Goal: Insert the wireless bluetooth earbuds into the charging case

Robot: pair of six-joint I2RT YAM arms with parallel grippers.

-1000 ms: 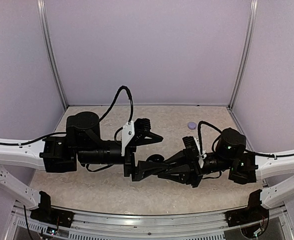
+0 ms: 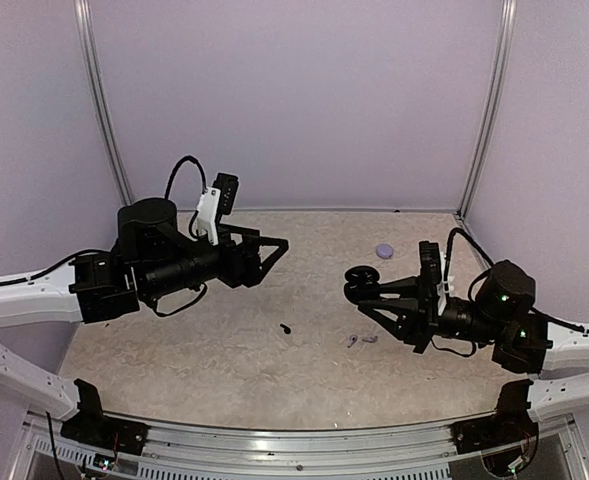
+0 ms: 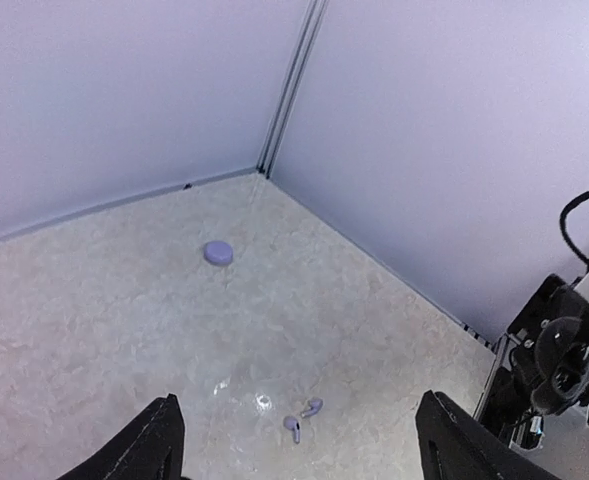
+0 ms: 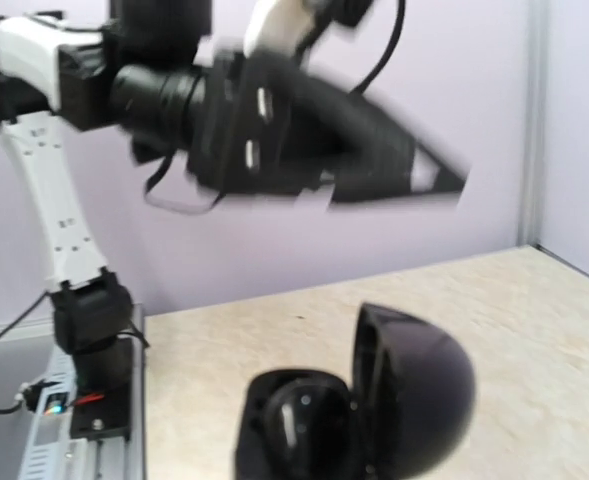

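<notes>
My right gripper (image 2: 366, 298) is shut on a round black charging case (image 2: 362, 281), held above the table. In the right wrist view the case lid (image 4: 419, 390) stands raised beside its base (image 4: 304, 425); I cannot tell whether an earbud sits inside. Up at the left, my left gripper (image 2: 275, 258) is open, its fingers (image 3: 154, 440) apart with nothing seen between them, and clear of the case. Two small purple earbuds (image 2: 353, 341) (image 3: 312, 407) lie close together on the table. A small black piece (image 2: 285, 328), perhaps an earbud, lies left of them.
A round purple object (image 2: 384, 251) rests toward the back right of the table. Tiny light specks (image 3: 262, 402) show near the purple earbuds in the left wrist view. Much of the table's middle (image 2: 244, 370) is bare. Pale walls close off the back and sides.
Both grippers were close together around the case. Now the left has drawn back left and turned, and the right has carried the case right and upward in the view, uncovering the small pieces on the table.
</notes>
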